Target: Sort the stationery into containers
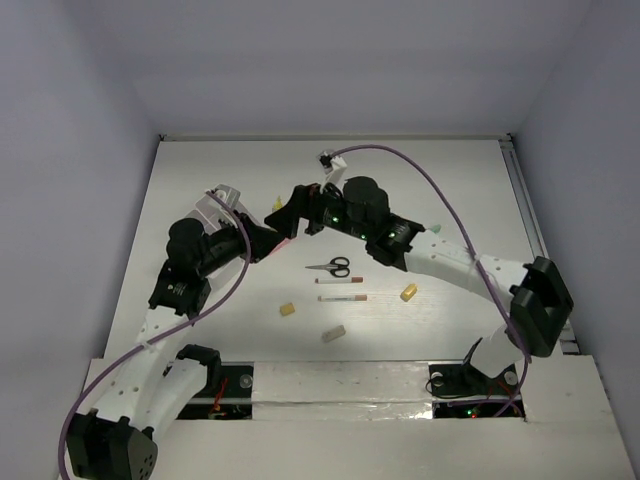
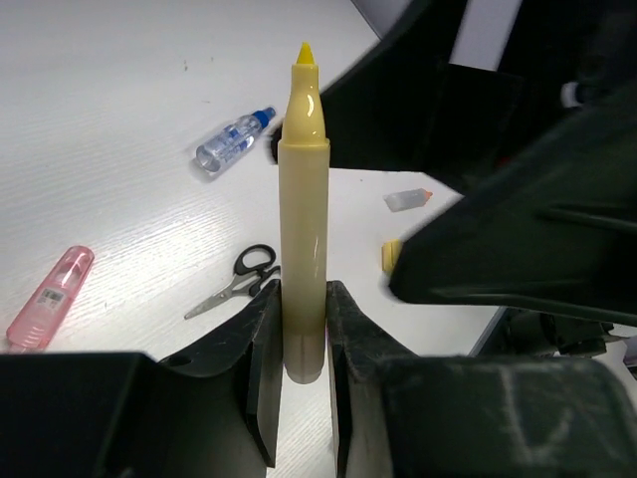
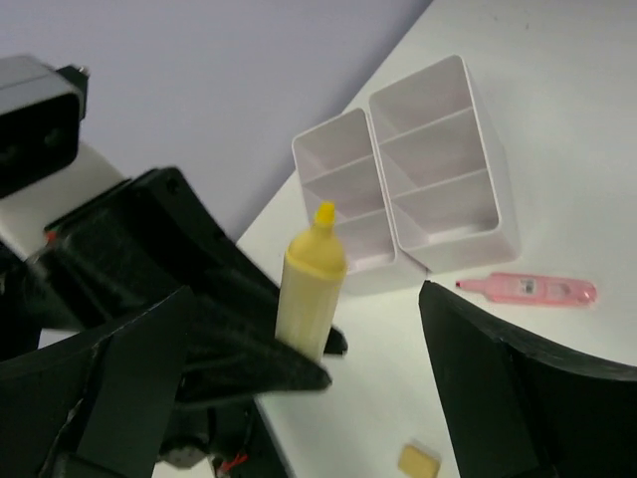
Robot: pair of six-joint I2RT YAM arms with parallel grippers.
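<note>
A pale yellow marker (image 2: 304,199), tip upward, is held by my left gripper, shut on it. My right gripper stands open close to the marker, which shows just beyond its fingers in the right wrist view. Two white three-compartment containers (image 3: 443,139) stand behind, largely hidden under the left arm in the top view. On the table lie scissors (image 1: 338,268), a pink bottle-like item (image 3: 537,290), a clear blue-capped bottle (image 2: 224,147), a yellow piece (image 1: 287,308), two thin pens (image 1: 342,297) and a yellow item (image 1: 409,291).
A grey piece (image 1: 334,333) lies near the table's front edge, and a green item is partly behind the right arm. Both arms meet over the middle back of the white table (image 1: 450,330). Walls border the sides and back.
</note>
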